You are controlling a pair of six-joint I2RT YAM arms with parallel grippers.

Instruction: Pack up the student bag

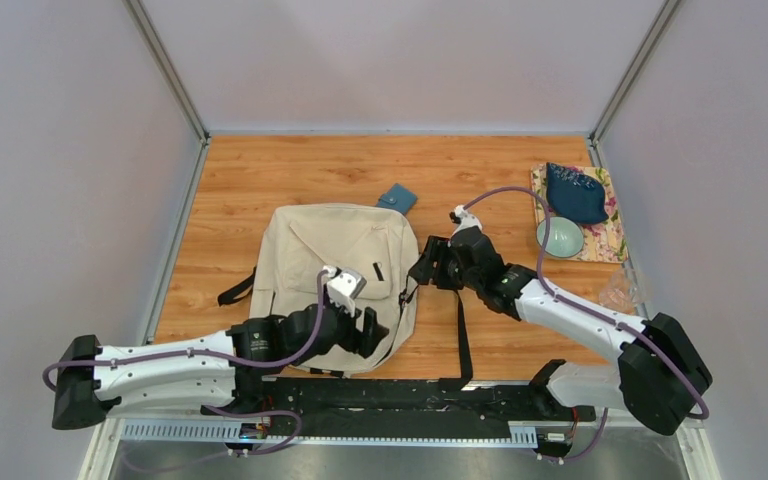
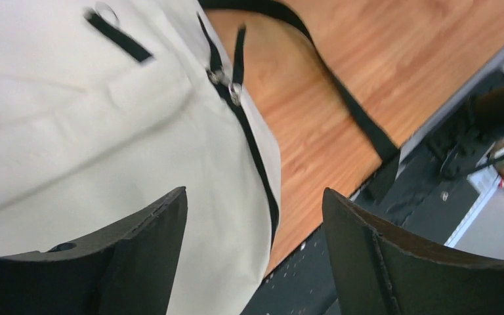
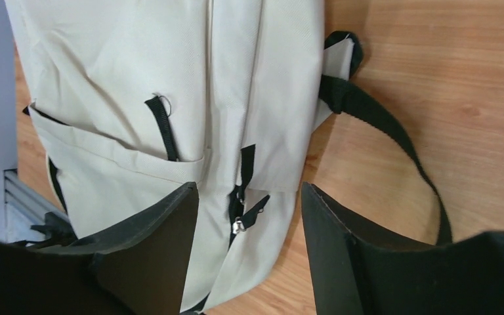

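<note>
The cream bag (image 1: 305, 240) lies flat at the middle left of the wooden table. Its black zip pull and side zip (image 3: 237, 220) run down the right edge. Over the bag's lower front, my left gripper (image 1: 373, 338) hangs open. Only bag cloth and table show beyond its spread fingers (image 2: 147, 236). My right gripper (image 1: 430, 262) is at the bag's upper right edge, also open, with nothing between its fingers. A small blue case (image 1: 397, 198) lies just behind the bag, partly covered by it.
At the right, a floral mat (image 1: 605, 240) holds a dark blue pouch (image 1: 574, 195) and a pale green bowl (image 1: 560, 238). A clear object (image 1: 618, 292) stands near the right wall. A black strap (image 1: 463, 335) trails to the front edge. The table's back is clear.
</note>
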